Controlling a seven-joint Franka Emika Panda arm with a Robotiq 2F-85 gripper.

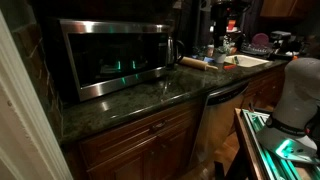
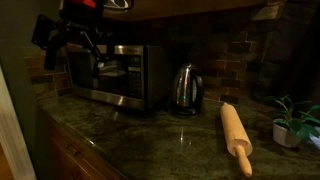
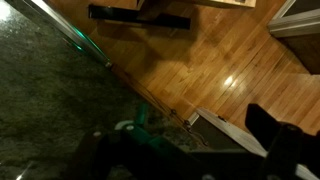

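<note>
In exterior view 2 my gripper hangs at the upper left, in front of the microwave and above the counter. Its dark fingers stand apart, and nothing shows between them. The wrist view looks down past the counter's edge to the wooden floor, with the dark gripper parts along the bottom, the right finger clearest. A silver-framed microwave stands on the dark stone counter, its door apparently shut. To its right are a kettle and a wooden rolling pin, both clear of my gripper.
A small potted plant sits right of the rolling pin. Farther along the counter is a sink with items around it. Wooden cabinets run below the counter. Bare counter lies in front of the microwave and kettle.
</note>
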